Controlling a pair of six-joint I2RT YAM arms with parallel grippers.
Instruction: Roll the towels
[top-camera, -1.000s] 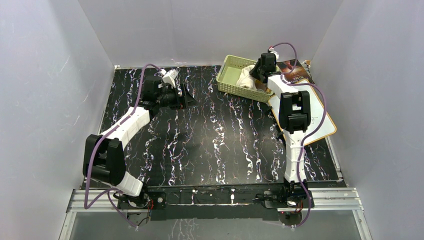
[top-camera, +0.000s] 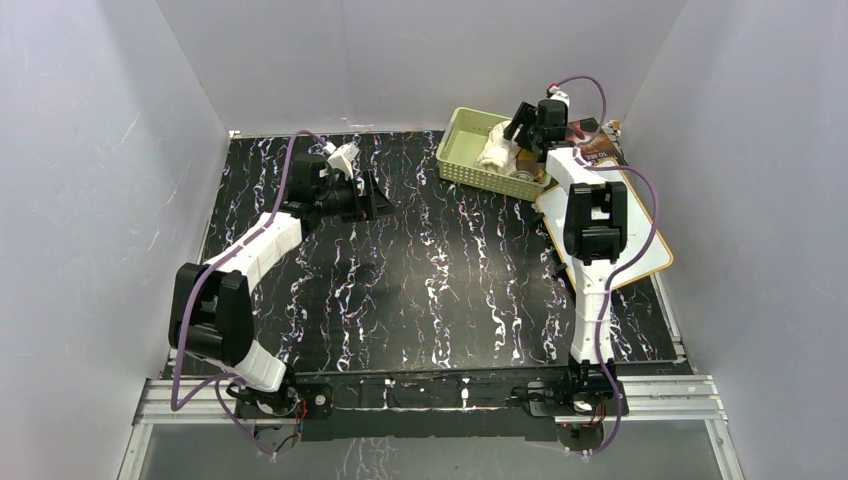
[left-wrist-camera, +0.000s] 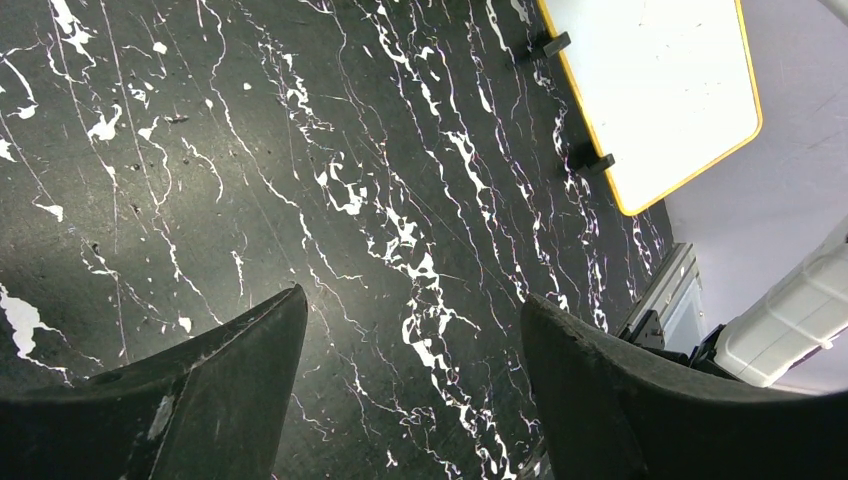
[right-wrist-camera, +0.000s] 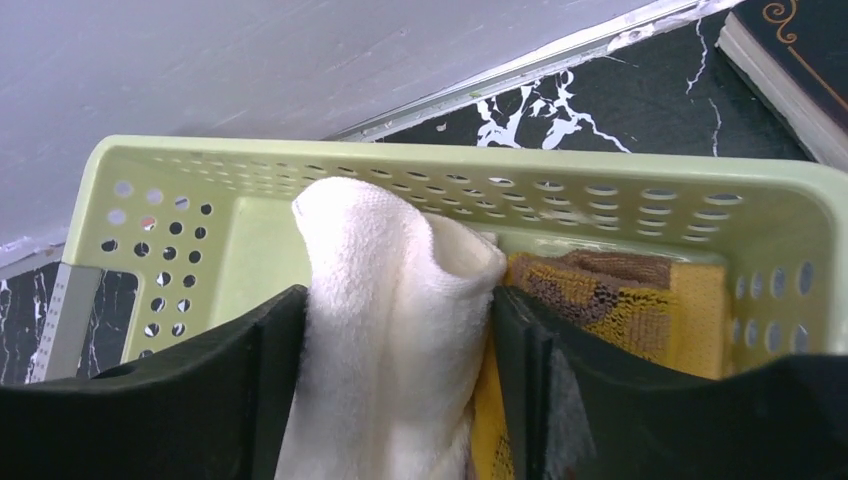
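A white towel (right-wrist-camera: 380, 330) stands bunched in a light green perforated basket (top-camera: 463, 177) at the back right, beside a folded yellow-brown patterned cloth (right-wrist-camera: 625, 305). My right gripper is over the basket, its open fingers either side of the white towel's upper part. My left gripper (top-camera: 372, 200) hangs over the left half of the table, its fingers apart, with bare marble table (left-wrist-camera: 230, 200) showing between them in the left wrist view.
A white board with orange edging (top-camera: 630, 260) lies on the right, with a dark book (right-wrist-camera: 790, 70) behind it by the basket. The middle and front of the table are clear. Walls close in the back and sides.
My right gripper has shifted slightly to the right over the basket, and the basket appears slightly shifted with it. The left arm looks almost unchanged.
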